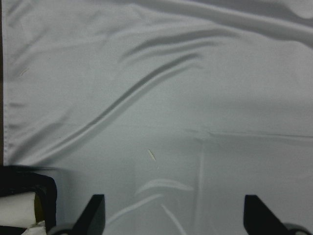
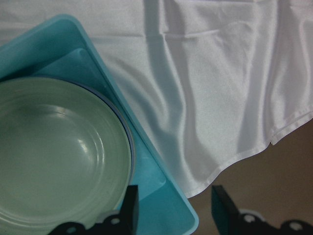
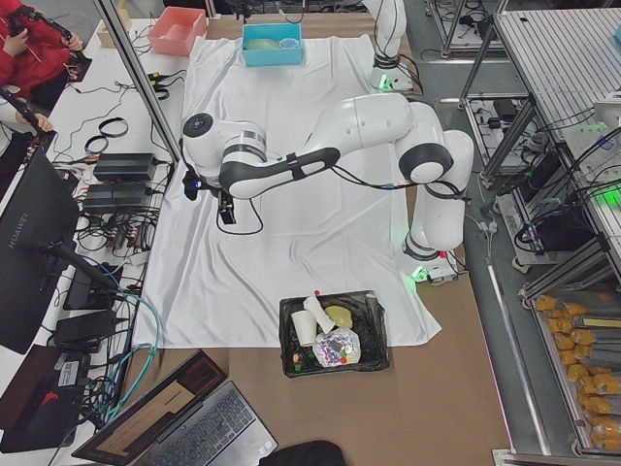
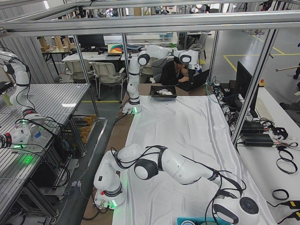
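A pale green plate [image 2: 54, 152] lies in a blue bin [image 3: 272, 58] at the far end of the table, with a blue-rimmed dish beneath it. My right gripper is open above the bin's edge, nothing between its fingers. My left gripper is open over the white cloth [image 1: 171, 107], midway along the table in the left camera view, with nothing held. A black lined tray [image 3: 368, 345] holding a white roll, a pale bag and other small items sits at the near end.
A laptop [image 3: 213, 432] lies on the brown board beside the tray. Monitors, cables and boxes crowd the side bench [image 4: 267, 178]. The middle of the cloth is clear; frame posts [image 4: 251, 98] stand along the edges.
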